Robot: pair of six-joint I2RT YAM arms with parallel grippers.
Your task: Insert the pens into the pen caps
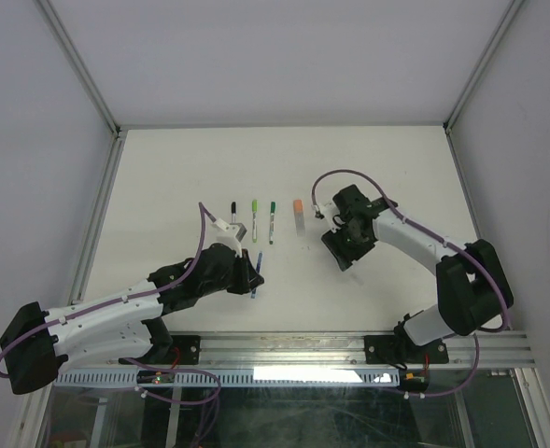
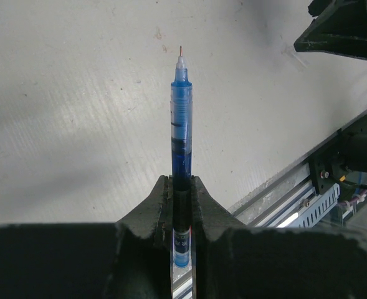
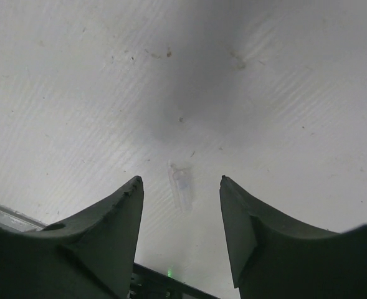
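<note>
My left gripper is shut on a blue pen (image 2: 181,118), held with its tip pointing forward; it also shows low in the middle in the top view. My right gripper stands open over bare table in the right wrist view. A small translucent piece (image 3: 181,187) lies on the table beyond its fingertips, possibly a clear cap. In the top view, pens with black (image 1: 233,207), light green (image 1: 254,210) and dark green (image 1: 273,210) ends lie in a row behind the left gripper.
An orange-ended clear object (image 1: 299,217) lies right of the row. The white table (image 1: 181,159) is clear at the back and far left. A metal rail (image 1: 256,343) runs along the front edge.
</note>
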